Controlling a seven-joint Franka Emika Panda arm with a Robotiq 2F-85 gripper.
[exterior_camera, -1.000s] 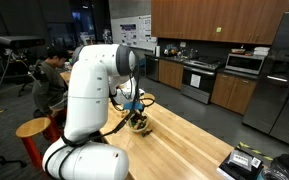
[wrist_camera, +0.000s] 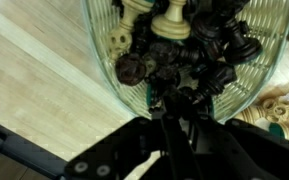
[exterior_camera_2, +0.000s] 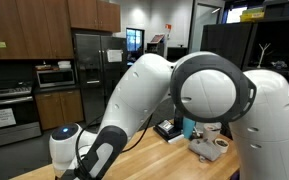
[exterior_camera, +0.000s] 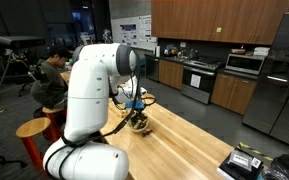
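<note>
A clear ribbed basket (wrist_camera: 102, 62) fills the upper part of the wrist view. Inside it lie dark chess pieces (wrist_camera: 164, 52) and a few light wooden chess pieces (wrist_camera: 172, 22). My gripper reaches in over the basket's near side, its fingers shut on a dark chess piece close among the others. Black finger parts and dark pieces blend together, so the held piece's shape is hard to make out. In exterior view 1 the gripper (exterior_camera: 136, 108) points down at the basket (exterior_camera: 141, 124); in exterior view 2 the fingertips are out of sight.
Light wooden pieces (wrist_camera: 280, 110) lie on the table outside the basket, at the right of the wrist view. A dark box (exterior_camera: 240, 165) stands at the table's front right. The wooden tabletop (exterior_camera: 179, 145) between basket and box is clear. A person (exterior_camera: 54, 80) sits at the left.
Almost nothing: the arm holds nearly the same pose over the basket, with only a slight shift at the gripper.
</note>
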